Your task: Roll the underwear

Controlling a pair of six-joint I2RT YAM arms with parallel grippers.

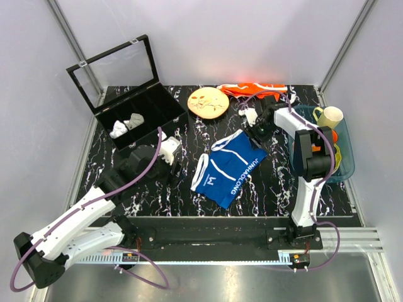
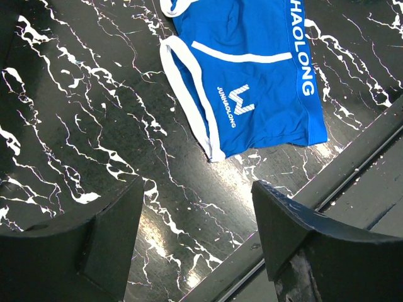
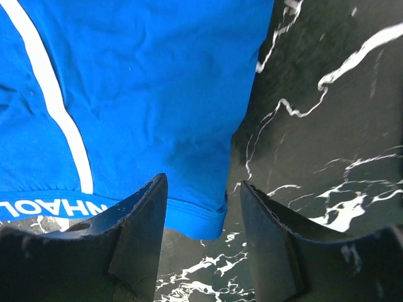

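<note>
Blue underwear [image 1: 227, 170] with white trim and lettering lies spread flat on the black marble table, slightly askew, at the middle right. My left gripper [image 1: 169, 170] hovers left of it; in the left wrist view its open fingers [image 2: 107, 239] are below the underwear's white-trimmed edge. My right gripper [image 1: 255, 135] is over the upper right corner; in the right wrist view its open fingers [image 3: 135, 245] straddle the lettered band near that corner, nothing visibly held.
A black open-lidded box [image 1: 154, 100] with white items is at back left, a plate [image 1: 208, 100] and orange cloth [image 1: 252, 88] at the back. A teal bin [image 1: 346, 157] with cups stands at right.
</note>
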